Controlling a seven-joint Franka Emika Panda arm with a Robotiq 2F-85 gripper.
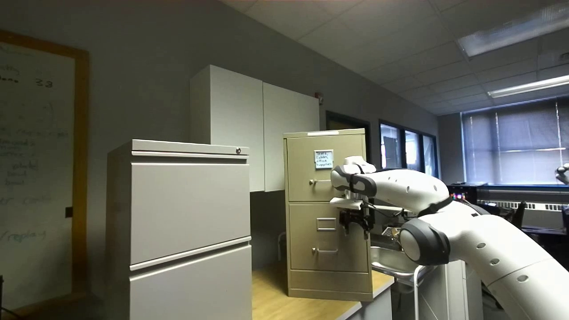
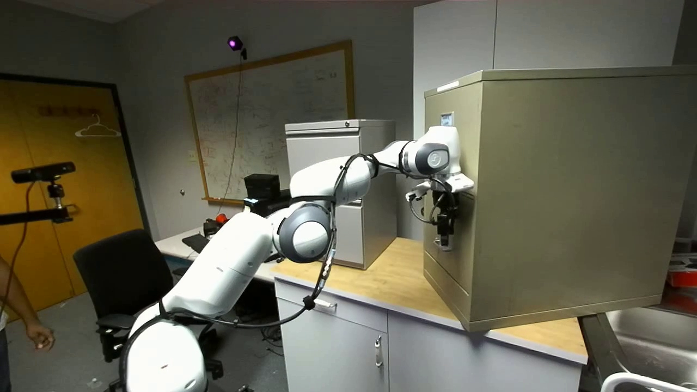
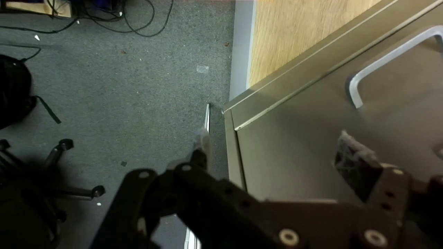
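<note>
A tan two-drawer filing cabinet stands on the wooden counter with both drawers closed. My gripper points down in front of the lower drawer, to the right of its silver handle. In the wrist view my gripper is open, its fingers wide apart with nothing between them. The drawer handle shows at the upper right there, clear of the right finger. Above, the upper drawer's handle is partly hidden by my wrist. A handwritten label marks the upper drawer.
A grey filing cabinet stands to the left, also closed. White wall cupboards hang behind. A metal sink is to the right of the tan cabinet. Below the gripper lie open floor and a wheeled chair base.
</note>
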